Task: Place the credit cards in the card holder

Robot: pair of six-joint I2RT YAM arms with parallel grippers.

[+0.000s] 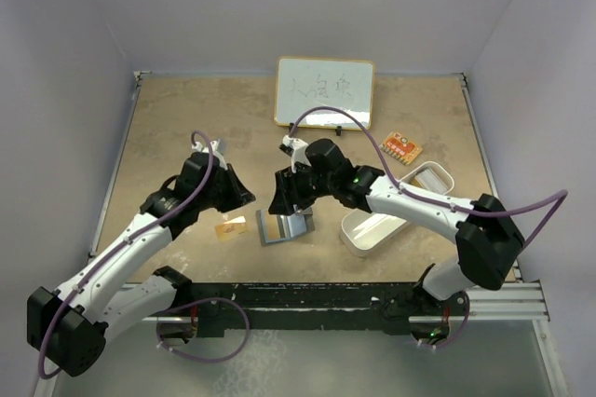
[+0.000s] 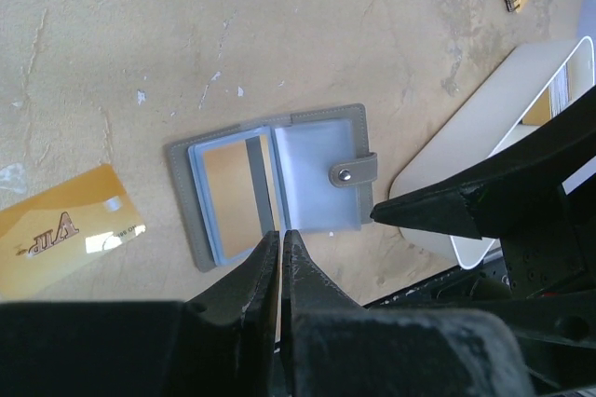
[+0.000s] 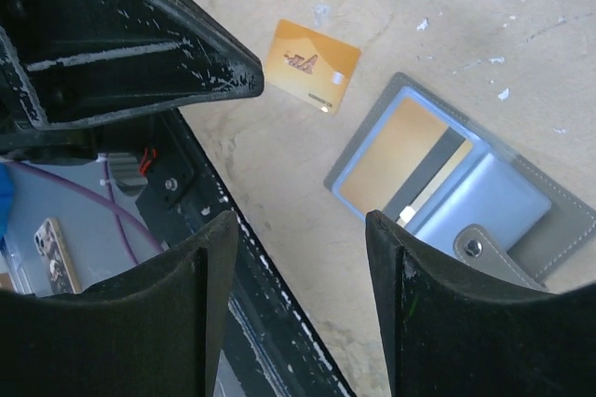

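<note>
The grey card holder (image 2: 194,211) lies unfolded on the table. In its left sleeve sits a gold card (image 2: 233,197) with a dark stripe; the right side shows a pale blue sleeve (image 2: 318,178) and a snap strap (image 2: 354,171). Another gold card (image 3: 312,63) lies flat on the table, left of the holder and apart from it. My left gripper is shut above the table by the holder's lower edge, with no card visible in its fingers. Over the holder, my right gripper has its fingers spread, nothing between them.
A white tray (image 1: 358,241) stands right of the holder. Behind are an orange notebook (image 1: 400,147) and a small whiteboard (image 1: 324,91). Both arms hover close together near the holder; the table's back left is clear.
</note>
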